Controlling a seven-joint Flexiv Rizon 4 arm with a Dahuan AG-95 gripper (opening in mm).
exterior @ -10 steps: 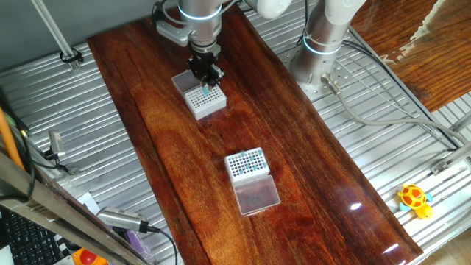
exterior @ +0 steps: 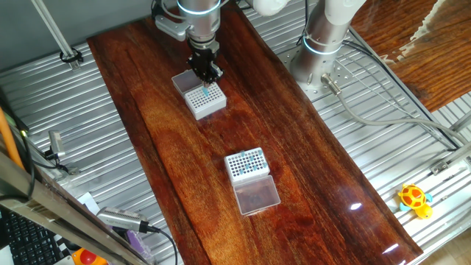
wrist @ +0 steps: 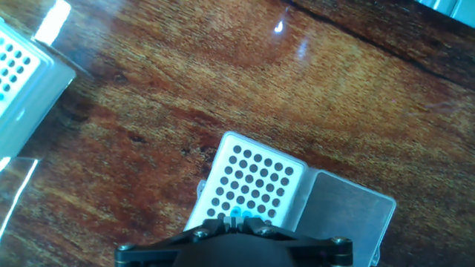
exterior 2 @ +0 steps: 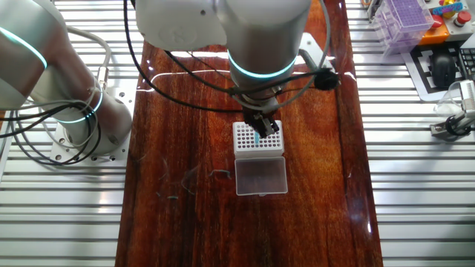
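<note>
A white tip rack (exterior: 205,101) with rows of round holes stands at the far end of the table, its clear lid (wrist: 345,215) folded open beside it. Right over this rack is my gripper, its dark fingers close together at the bottom of the wrist view. A blue tip (exterior 2: 257,139) shows just under the fingers, at the rack's holes; whether they grip it is unclear. More blue (wrist: 236,212) appears by the fingertips. The second white rack (exterior: 247,165) holds several blue tips and has its clear lid (exterior: 257,196) open.
Bare wood table (exterior: 294,147) lies between and around the two racks. My base (exterior: 315,62) stands on the slatted metal surface beside the table. A yellow and red toy turtle (exterior: 414,199) lies off to the right, away from the table.
My gripper has shifted very slightly up and left in exterior view 1 over the last second. Both racks and their lids stay where they were.
</note>
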